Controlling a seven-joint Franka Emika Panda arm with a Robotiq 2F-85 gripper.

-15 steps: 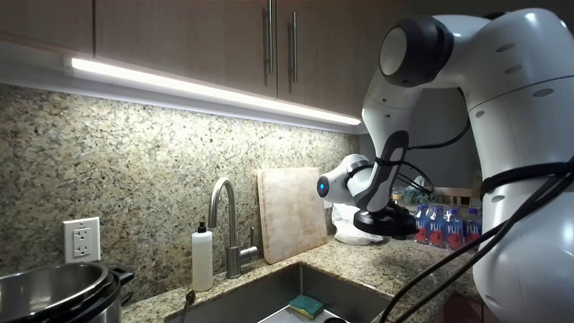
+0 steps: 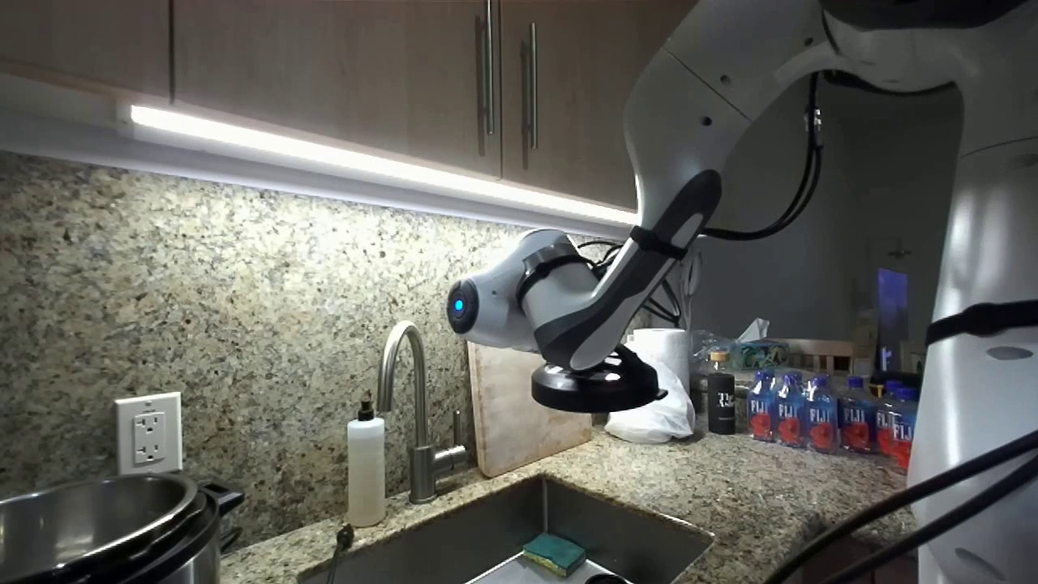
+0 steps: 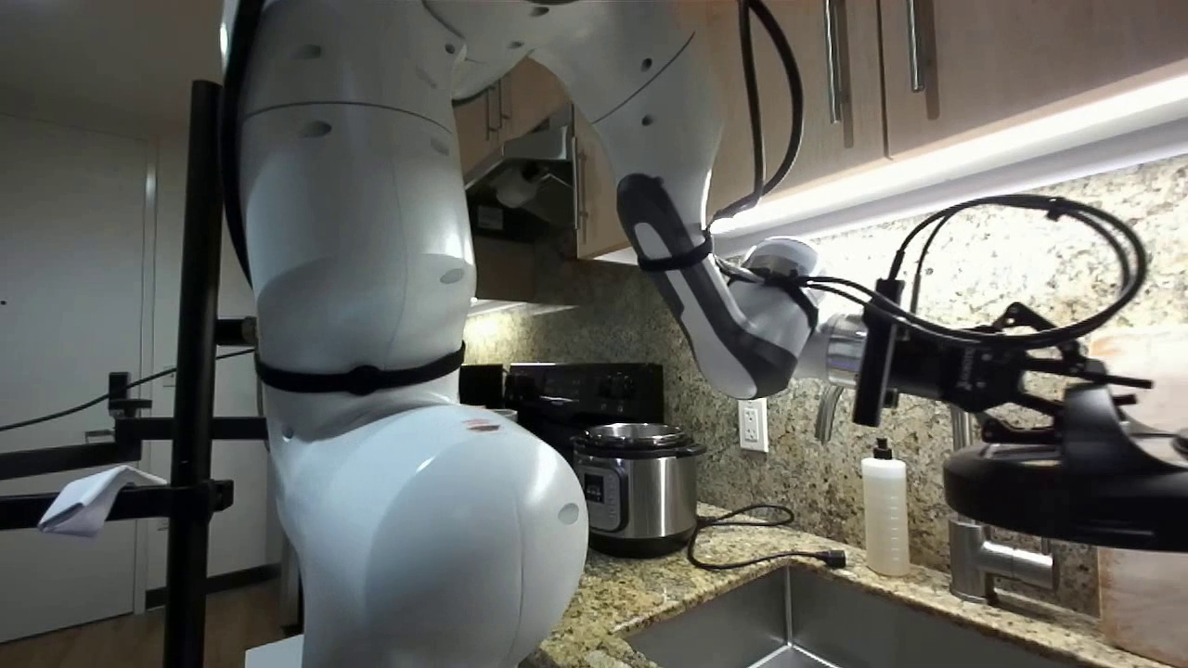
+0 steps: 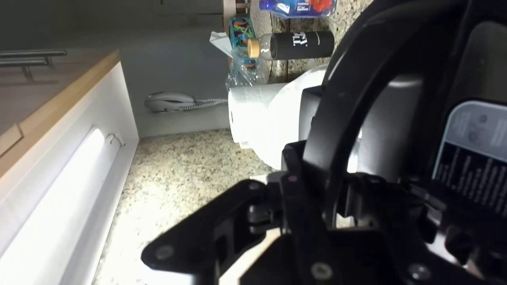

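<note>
A round black lid (image 2: 595, 383) hangs level in the air in exterior view 1, above the counter near the sink. In exterior view 2 my gripper (image 3: 1075, 406) is shut on this lid's raised handle, at the right side. The wrist view shows the curved black lid (image 4: 380, 61) close up, with a label on it, and the gripper's dark fingers meeting at its handle. In exterior view 1 the arm hides most of the gripper. An open steel multicooker (image 3: 640, 490) stands on the counter, its top uncovered.
A faucet (image 2: 420, 457), a soap bottle (image 2: 366, 472) and a cutting board (image 2: 496, 428) line the backsplash. Below is the sink (image 2: 623, 526), with a sponge (image 2: 555, 553) inside. Water bottles (image 2: 820, 417) stand at the right. The cabinets (image 2: 331, 78) hang overhead.
In exterior view 1 the arm has swung left, carrying the lid left and slightly higher. The lid now hangs in front of the cutting board's right side.
</note>
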